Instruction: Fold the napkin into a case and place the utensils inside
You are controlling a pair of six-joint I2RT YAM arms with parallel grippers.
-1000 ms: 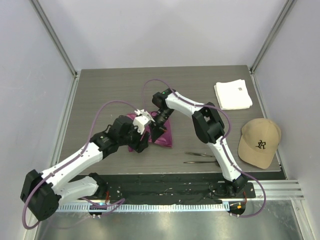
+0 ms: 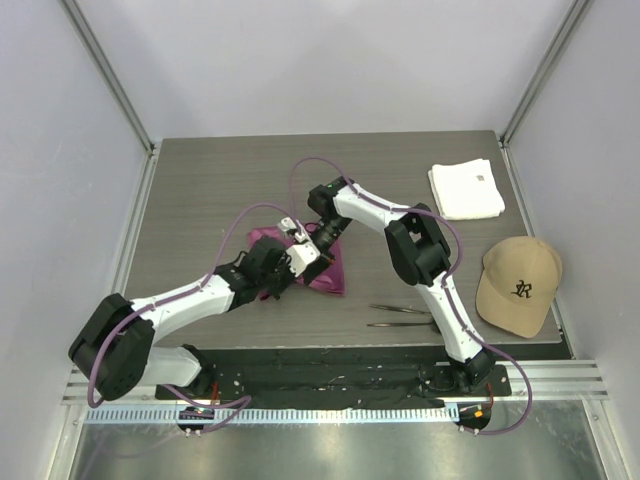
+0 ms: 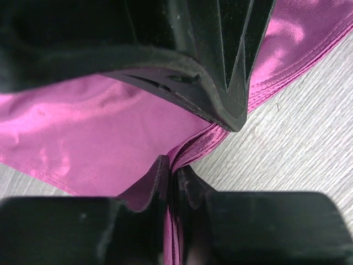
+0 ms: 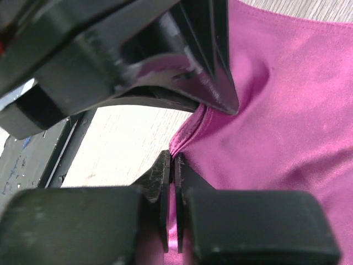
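Observation:
The magenta napkin (image 2: 329,278) lies near the middle of the table, mostly covered by both arms in the top view. In the left wrist view, my left gripper is shut on a pinched fold of the napkin (image 3: 127,132), along its edge. My right gripper is likewise shut on the napkin (image 4: 276,121), gathering its edge into a small pleat. The two grippers are close together over the cloth; their fingertips are hidden from above. Metal utensils (image 2: 400,324) lie at the front right of the table, their ends partly behind the right arm.
A white folded cloth (image 2: 467,190) sits at the back right, with a tan cap (image 2: 520,285) in front of it. The bare table (image 2: 215,175) is free at the back left. My right arm spans the area between napkin and cap.
The left arm has shifted: its elbow moved up and to the right, and its wrist turned over the napkin. The right arm looks almost still.

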